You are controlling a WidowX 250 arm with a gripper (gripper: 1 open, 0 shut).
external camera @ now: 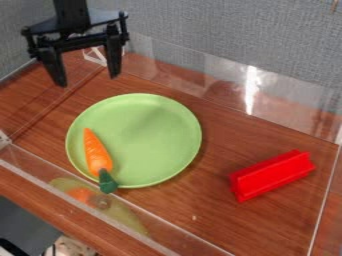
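Note:
My black gripper hangs open over the back left of the wooden surface, its two fingers apart with nothing between them. Below and to the right of it, a green plate holds an orange carrot with a green top, lying along the plate's left side. A red oblong block rests on the wood to the right of the plate.
Clear low walls border the wooden surface, with grey padded panels behind. Bare wood lies between plate and block and at the back right.

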